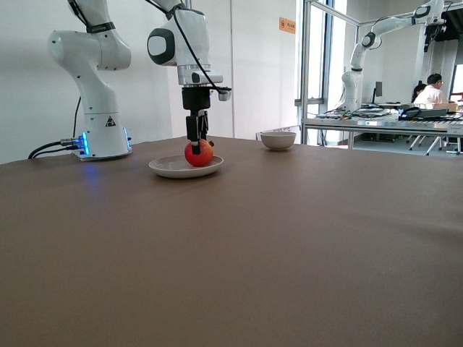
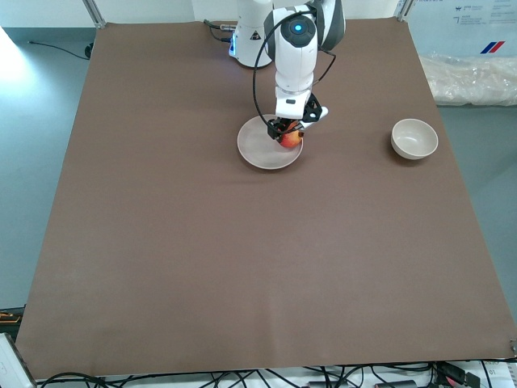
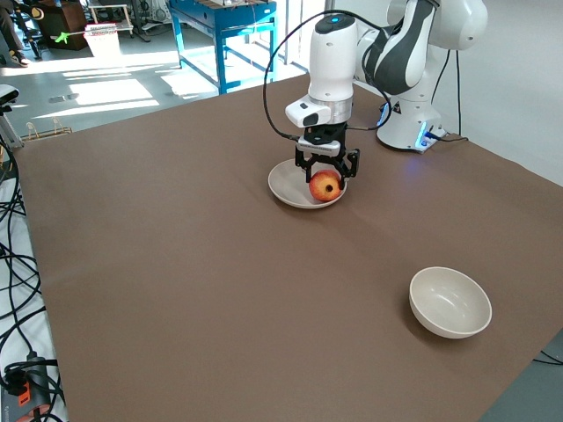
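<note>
A red-yellow apple (image 2: 292, 139) (image 1: 202, 156) (image 3: 325, 185) sits on a white plate (image 2: 255, 152) (image 1: 168, 165) (image 3: 288, 188). My black gripper (image 1: 197, 144) (image 3: 325, 171) is lowered right at the apple, its fingers beside the fruit; whether they are closed on it I cannot tell. A white bowl (image 2: 414, 139) (image 1: 278, 140) (image 3: 450, 302) stands empty apart from the plate, to the right in the left view and nearer the camera in the right view.
The brown tabletop (image 2: 242, 259) is otherwise bare around the plate and bowl. The arm's white base (image 1: 101, 123) stands at the back, with black cables hanging from the arm. Cables run along a table edge outside the work surface.
</note>
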